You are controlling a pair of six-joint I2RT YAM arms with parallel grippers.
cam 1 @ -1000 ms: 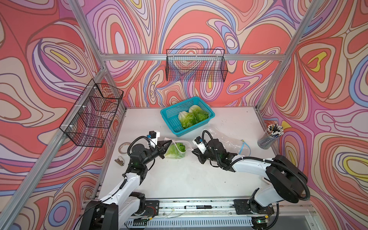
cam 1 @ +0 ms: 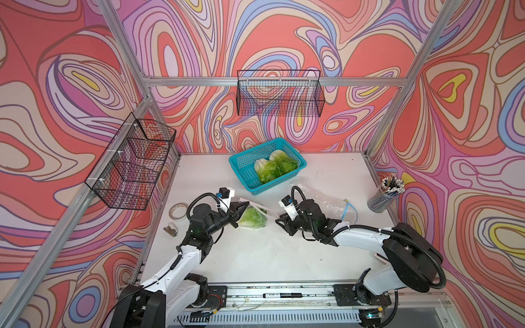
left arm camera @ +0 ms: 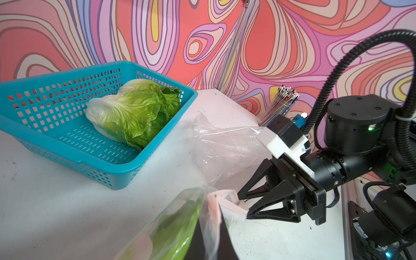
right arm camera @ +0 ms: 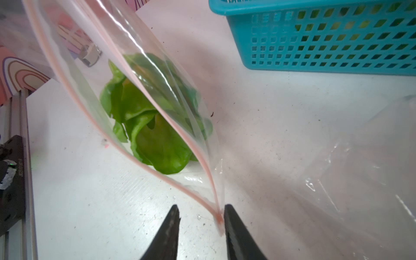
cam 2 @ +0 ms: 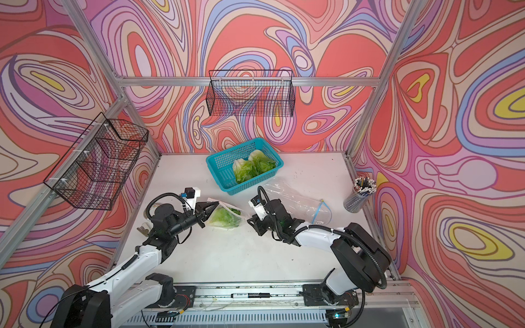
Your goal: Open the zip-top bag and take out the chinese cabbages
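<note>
A clear zip bag with a pink-edged mouth [right arm camera: 186, 135] holds a Chinese cabbage [right arm camera: 160, 138], its green leaves showing through the opening. My left gripper [cam 1: 242, 209] is shut on the mouth's left end; in the left wrist view the film [left arm camera: 211, 225] bunches at its fingers. At the opposite end, my right gripper stands part open. The bag's corner [right arm camera: 220, 223] lies between its fingers, close to the right-hand one. Two more cabbages [cam 1: 268, 171] rest in the blue basket [cam 1: 240, 169].
Behind the bag stands the basket. An empty clear bag [cam 1: 322, 201] lies flat behind and under the right arm. A tape roll [cam 1: 177, 211] is at the left edge, a pen holder [cam 1: 378, 202] at the right. The front table is clear.
The bag's mouth has narrowed and turned, so fewer dark leaves show from above. Both grippers have shifted slightly to the right and toward the front.
</note>
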